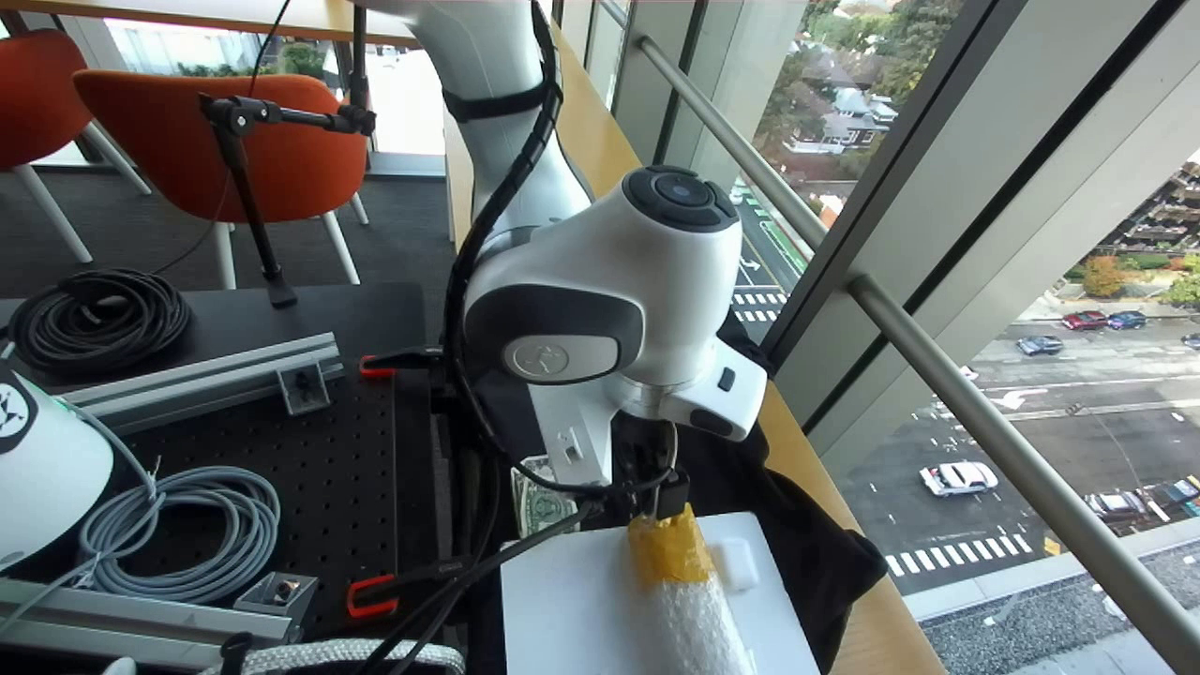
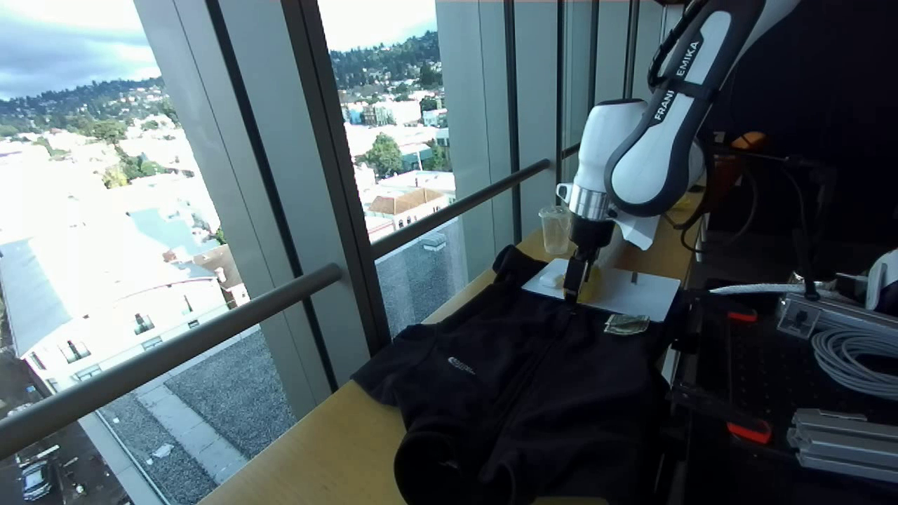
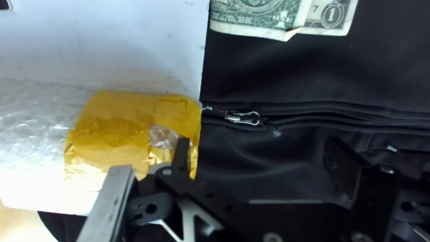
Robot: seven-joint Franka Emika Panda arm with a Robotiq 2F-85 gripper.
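Observation:
Low over the black jacket [image 2: 505, 370], my gripper stands open, with mostly dark cloth visible below the gap between its fingers. One fingertip [image 3: 183, 155] overlaps the yellow-taped end of a bubble-wrapped roll [image 3: 121, 129] in the wrist view; whether they touch I cannot tell. That roll rests on a white board [image 1: 551, 607]. Beside the board's edge, the jacket's metal zipper pull [image 3: 244, 117] lies on the zip line, off to one side of the fingers. A folded dollar bill [image 3: 258, 18] rests on the jacket near the board.
A clear plastic cup [image 2: 555, 229] stands beyond the board, close to the window rail [image 2: 497, 192]. To the arm's other side, a black pegboard [image 1: 337, 484] carries metal profiles and coiled grey cable [image 1: 191, 540]. Red-tipped clamps [image 1: 373, 596] line its edge.

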